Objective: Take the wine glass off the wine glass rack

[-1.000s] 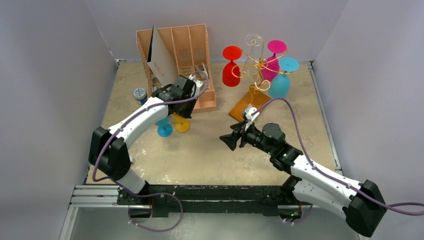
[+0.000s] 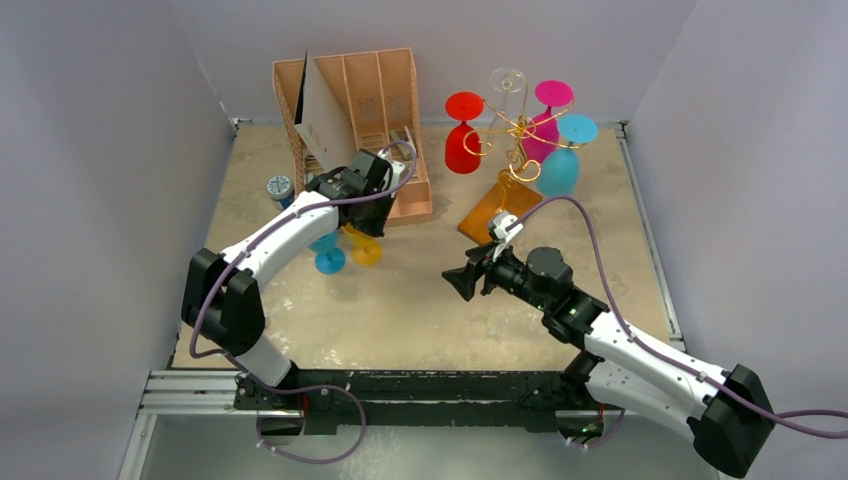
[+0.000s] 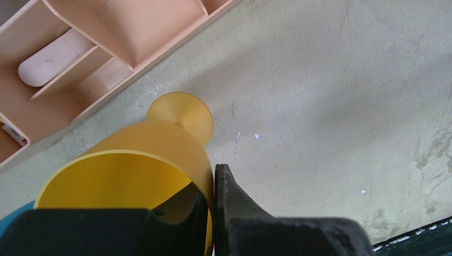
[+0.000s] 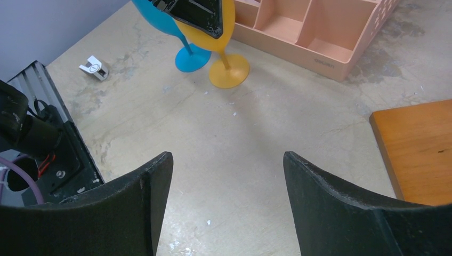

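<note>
A gold wire rack (image 2: 521, 130) rises from an orange wooden base (image 2: 490, 207). Hanging upside down on it are a red glass (image 2: 462, 150), a clear glass (image 2: 507, 80), a pink glass (image 2: 541, 135) and a blue glass (image 2: 558, 173). My left gripper is shut on the rim of a yellow wine glass (image 3: 160, 133), one finger inside the bowl. That glass is upright beside the organizer; whether its foot touches the table I cannot tell. Left of it stands another blue wine glass (image 4: 193, 58). My right gripper is open and empty, in front of the rack base.
A pinkish organizer box (image 2: 411, 205) with compartments stands at the back left, a pale panel (image 2: 325, 115) leaning in it. A blue-and-white can (image 2: 281, 190) is to its left. The front middle of the table (image 2: 400, 320) is clear.
My left gripper and the yellow glass have shifted slightly right and toward the front, a little away from the organizer. The right gripper has moved slightly right, still open.
</note>
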